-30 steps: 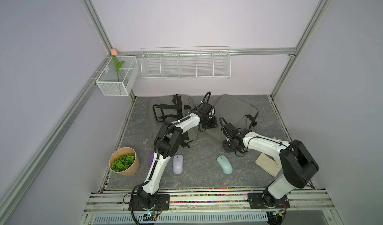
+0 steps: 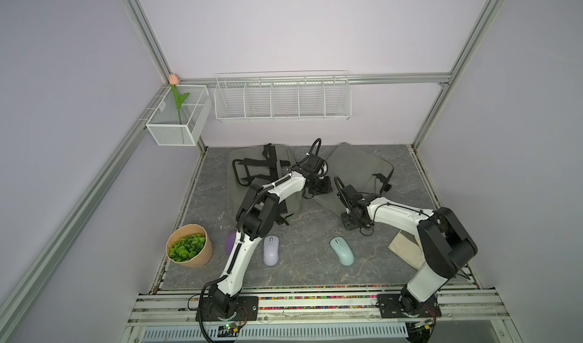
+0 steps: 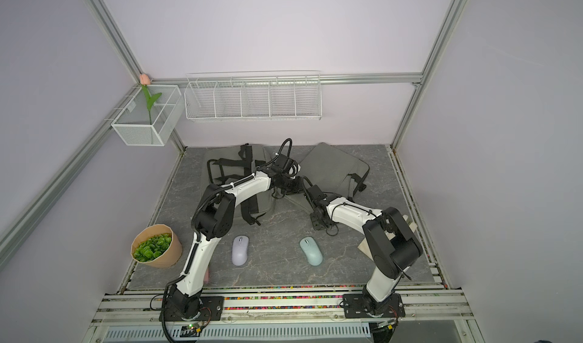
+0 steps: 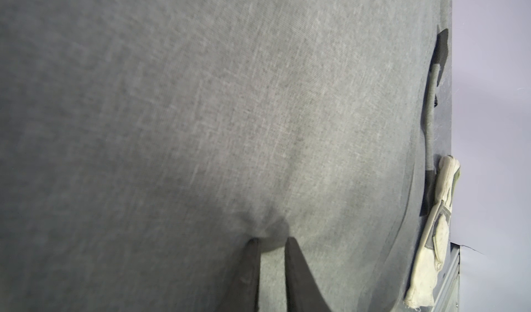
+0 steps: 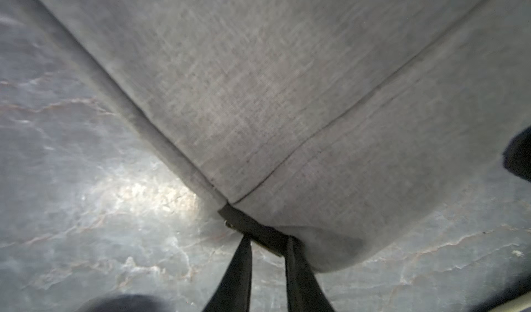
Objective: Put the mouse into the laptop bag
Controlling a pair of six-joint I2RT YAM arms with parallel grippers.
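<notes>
A plain grey laptop bag (image 2: 355, 163) lies slanted at the back right. My left gripper stands open over its cloth, a small crease in the fabric at its fingertips. Down at the bag's front corner, my right gripper has its fingers apart around a dark tab (image 5: 260, 231); no firm hold shows. Nearer the front are a teal mouse (image 2: 342, 251) and a lavender mouse (image 2: 271, 250). A purple object (image 2: 230, 243) is mostly hidden by my left arm. The bag's opening is not clearly visible.
Another grey bag with black straps (image 2: 233, 191) lies under my left arm at the back left. A plant pot (image 2: 204, 255) stands front left. Beige cloth (image 2: 405, 250) lies beneath my right arm. Bare table (image 2: 306, 252) separates the two visible mice.
My right gripper has shifted slightly at the bag's front corner, and the right arm's elbow has swung a little left. The left arm and the mice look unmoved.
</notes>
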